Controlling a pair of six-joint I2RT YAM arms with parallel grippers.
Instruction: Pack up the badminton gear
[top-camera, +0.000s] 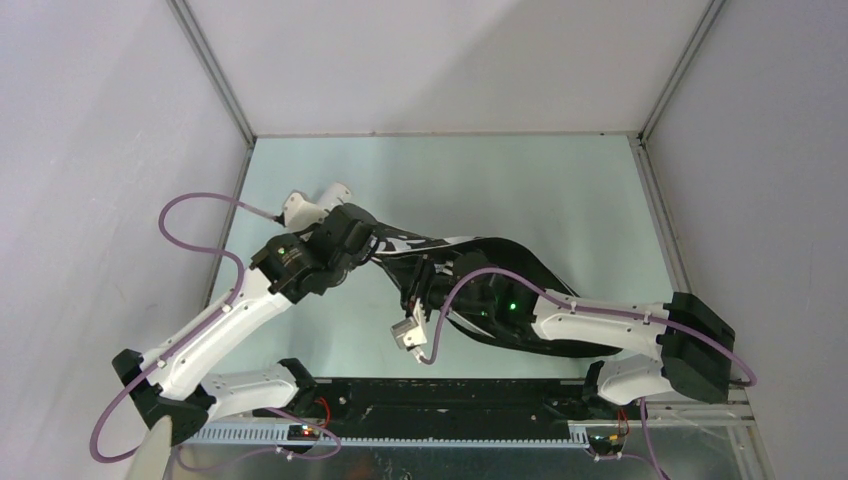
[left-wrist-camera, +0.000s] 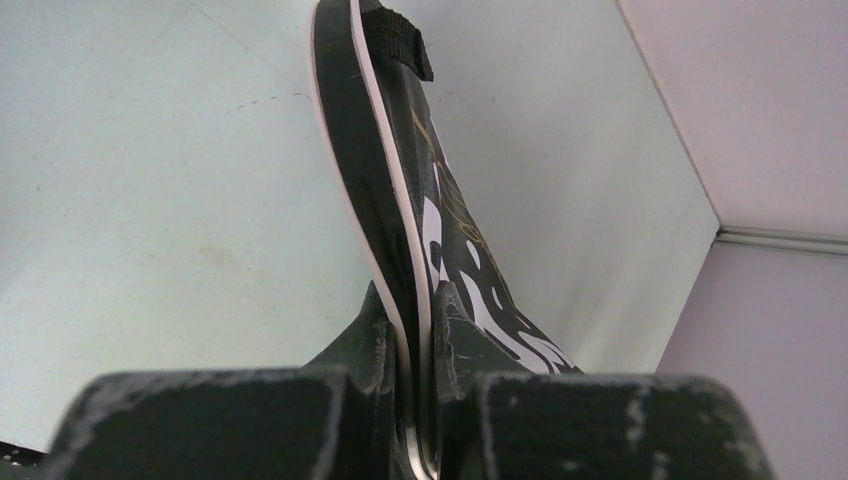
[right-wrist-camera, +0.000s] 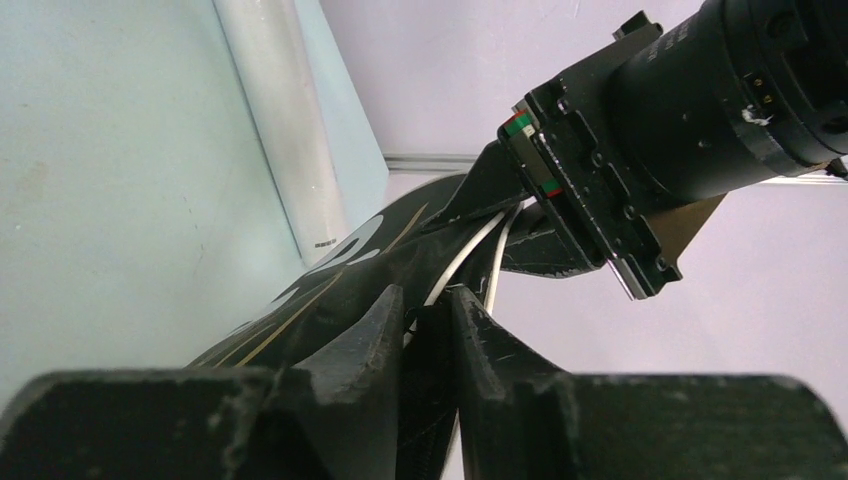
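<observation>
The long black badminton bag (top-camera: 520, 265), with white-edged zip opening and patterned side, lies diagonally across the table. My left gripper is shut on the bag's pale-edged opening, its far end protruding beyond the fingers in the left wrist view. My right gripper is at the same opening, farther along the bag, with dark material between or behind its fingertips; whether it grips this is unclear. A white tube (right-wrist-camera: 275, 120), apparently for shuttlecocks, lies beside the bag, largely hidden by the left arm from above.
The pale tabletop (top-camera: 450, 170) is clear behind the bag and at front left. Walls enclose the back and both sides. The two arms are close together over the middle, the left wrist housing (right-wrist-camera: 700, 100) in the upper right of the right gripper's view.
</observation>
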